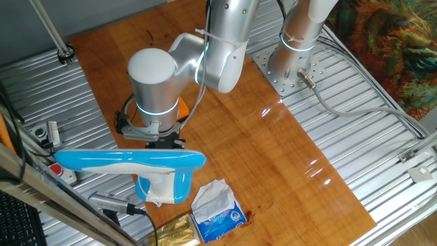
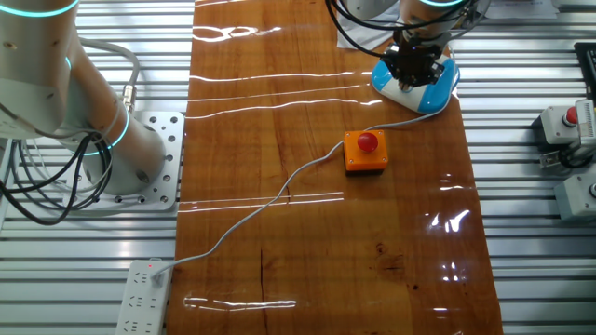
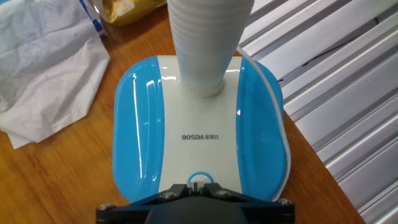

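Observation:
A blue-and-white desk lamp stands on the wooden table; its base (image 3: 201, 134) and ribbed white stem (image 3: 208, 43) show in the wrist view. In exterior view 1 the long lamp head (image 1: 130, 161) covers my fingers. My gripper is shut, with nothing visible between its fingertips. They are over the front edge of the base, right at the blue-ringed button (image 3: 201, 178), partly covering it. Whether they touch the button cannot be made out. From the other side, exterior view 2 has the black gripper (image 2: 406, 84) low over the lamp base (image 2: 430, 94).
A tissue pack (image 1: 220, 220) and a gold packet (image 1: 175, 232) lie close to the lamp. An orange box with a red button (image 2: 367, 142) sits on the table, near a grey cable (image 2: 293, 177) that runs to a power strip (image 2: 144, 293). Much of the tabletop is bare.

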